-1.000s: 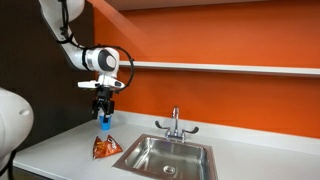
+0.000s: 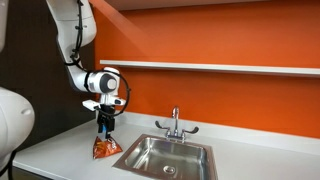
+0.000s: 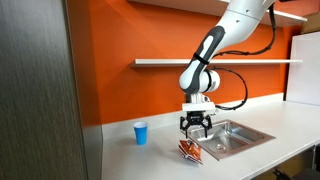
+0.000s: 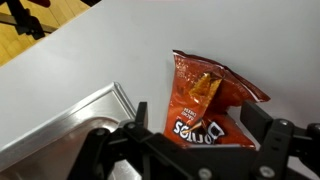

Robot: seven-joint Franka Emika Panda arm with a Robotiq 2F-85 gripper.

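A crumpled orange-brown snack bag (image 4: 205, 105) with white lettering lies on the white counter, left of the sink in exterior view 1. My gripper is open above it, one dark finger on each side of the bag in the wrist view. Nothing is held between the fingers. From exterior view 2, the gripper (image 3: 196, 131) hangs just over the bag (image 3: 190, 151), apparently with a small gap. A blue cup (image 3: 140, 134) stands upright on the counter; in exterior view 1 the gripper partly hides it.
A steel sink (image 2: 170, 158) with a tall faucet (image 2: 176, 122) lies right of the bag in exterior view 1. The sink's rim also shows in the wrist view. A white shelf (image 2: 220, 69) runs along the orange wall. Bare counter lies around the bag.
The gripper has come down toward the bag, moving in front of the blue cup in exterior view 1. Bag and cup have stayed in place.
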